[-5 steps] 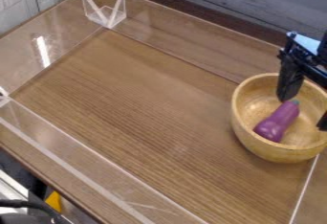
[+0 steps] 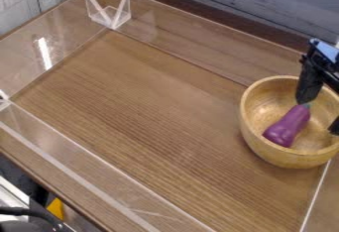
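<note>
A tan round bowl (image 2: 263, 152) sits on the right side of the wooden table, with a purple elongated object (image 2: 286, 124) lying inside it. At the right edge of the view, above the bowl's back right rim, is my black gripper (image 2: 318, 100), partly cut off by the frame. Its fingers point down and stand apart, and I see nothing held between them.
The wide middle and left of the wooden table (image 2: 133, 102) are mostly clear. A clear plastic piece (image 2: 109, 10) stands near the back left. Dark items lie beyond the table's lower left edge.
My gripper has shifted right, toward the edge of the view, so less of it shows now. The bowl and the purple object look unmoved.
</note>
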